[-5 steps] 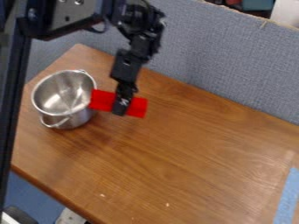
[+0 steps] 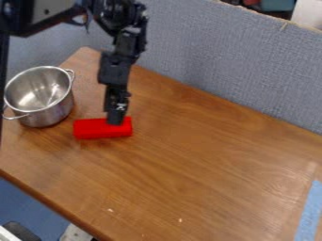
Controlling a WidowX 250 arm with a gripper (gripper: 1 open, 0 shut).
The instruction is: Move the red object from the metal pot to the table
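The red object (image 2: 98,130), a short block-like bar, lies on the wooden table just right of and nearer than the metal pot. My gripper (image 2: 116,111) points down over its right part, the dark fingertips at or just behind its far edge. Whether they touch it cannot be made out, nor how far apart the fingers are. The silver metal pot (image 2: 41,95) stands upright at the table's left side, a gap between it and the bar. Its visible inside looks empty.
Bare wooden table (image 2: 208,151) stretches to the right and front. A grey padded wall (image 2: 233,71) borders the far side. The table's left front edge drops off near the pot, and the dark arm comes in from the upper left.
A second ago the red object was at my gripper beside the pot; it has come left and toward the camera. The pot has shifted left. Lately the gripper has moved slightly left.
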